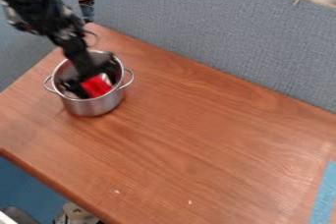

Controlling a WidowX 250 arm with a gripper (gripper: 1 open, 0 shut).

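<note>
A steel pot (pixel 98 104) with two side handles stands on the wooden table at the left. Inside it a red object (pixel 97 85) shows partly. My black gripper (pixel 89 79) reaches down from the upper left into the pot, over the red object and covering much of it. The fingers are dark and blurred, so I cannot make out whether they are touching or gripping it.
The wooden table (pixel 210 149) is clear to the right and front. Grey padded panels (pixel 210 36) line the back and left sides. A blue strip (pixel 321 189) lies at the right edge.
</note>
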